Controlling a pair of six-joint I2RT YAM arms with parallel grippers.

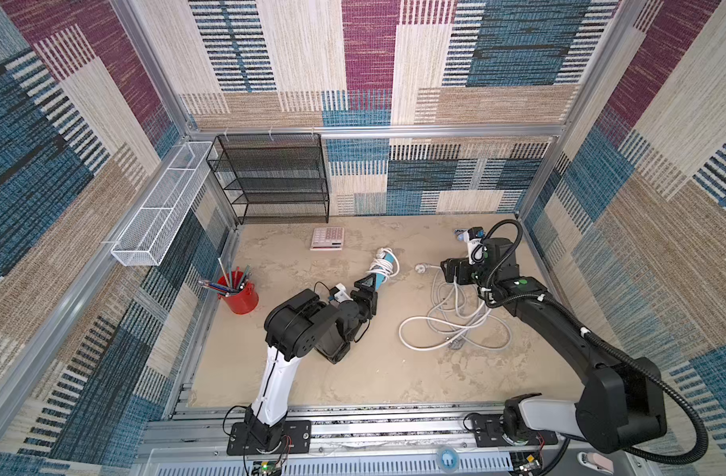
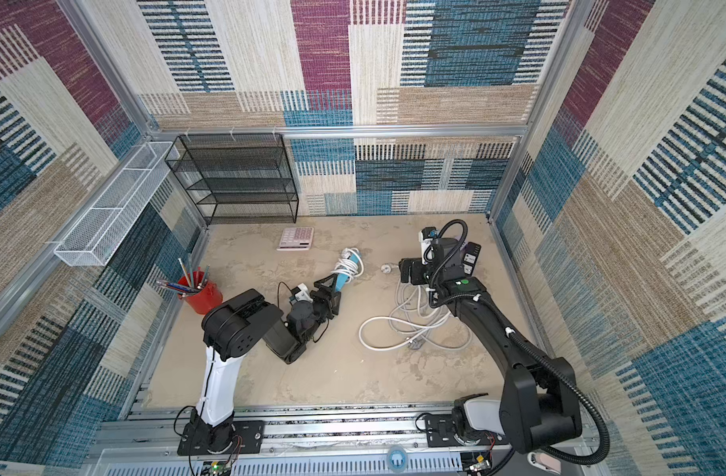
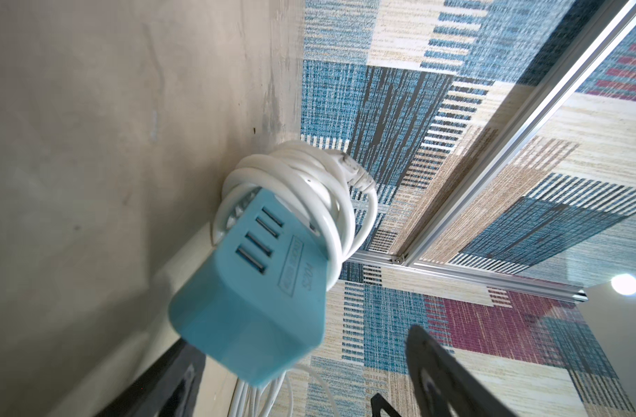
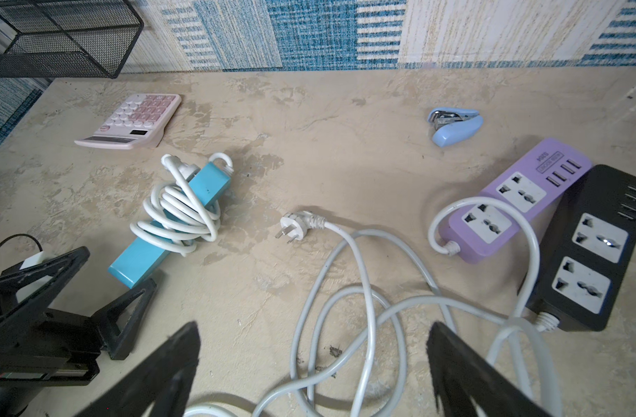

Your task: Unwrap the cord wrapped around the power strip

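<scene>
The blue power strip (image 4: 138,258) lies at an angle on the table, with its white cord (image 4: 180,215) wound round its far half. The cord's plug (image 4: 185,169) is tucked at the coil's back end. At the strip's bare near end, my left gripper has its fingers apart, one on each side. In the left wrist view the strip's USB end (image 3: 251,299) sits between the blurred fingers, with a gap on the right side. My right gripper is open above the table on the right, nothing held between its fingers.
Loose white cords (image 4: 370,305) and a plug (image 4: 297,226) spread below my right gripper. Purple (image 4: 498,208) and black (image 4: 589,250) strips lie to the right, a stapler (image 4: 455,126) behind. A calculator (image 4: 133,119) stands behind the blue strip; a red cup (image 1: 240,298) is far left.
</scene>
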